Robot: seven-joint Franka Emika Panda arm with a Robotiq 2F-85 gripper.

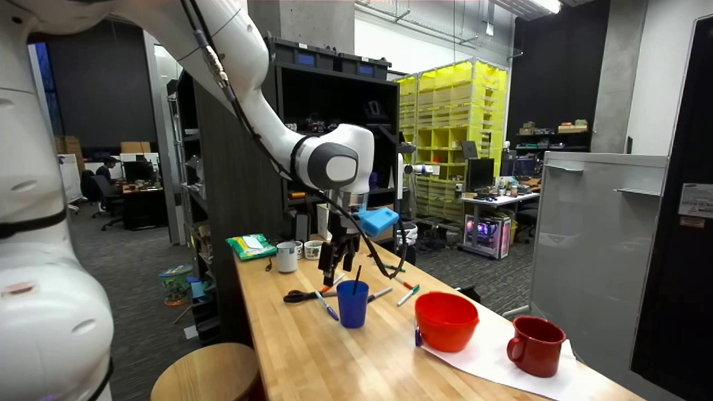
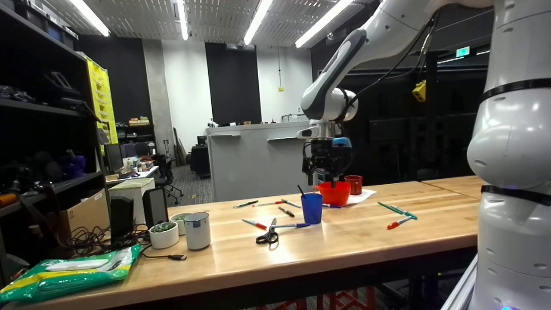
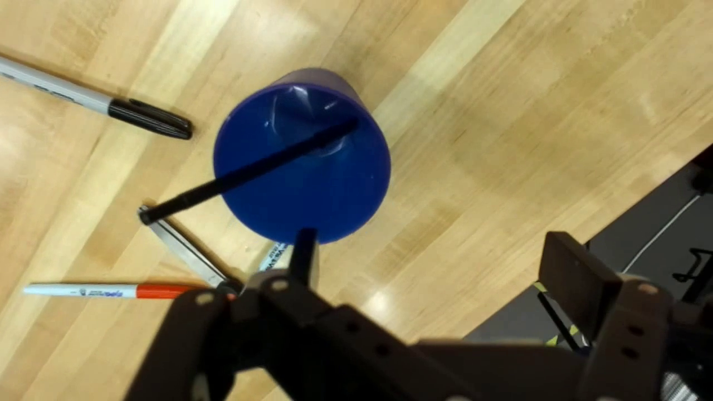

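My gripper is open, fingers apart, nothing between them. It points down above the table; in the wrist view, one finger [image 3: 304, 257] overlaps the near rim of the blue cup [image 3: 314, 194], and the other is over the table's edge. The cup stands upright with a black pen [image 3: 250, 171] leaning in it, its end sticking out over the rim. In exterior view 1 the gripper [image 1: 338, 267] hangs just above and behind the cup [image 1: 352, 311]. Whether the finger touches the rim, I cannot tell.
Around the cup lie scissors [image 2: 268, 236], a red-capped marker [image 3: 100, 290], a black-capped marker [image 3: 87, 97] and several other pens. A red bowl [image 1: 444, 324] and a red mug [image 1: 538, 347] stand on the right. A grey mug [image 2: 197, 232] stands farther off.
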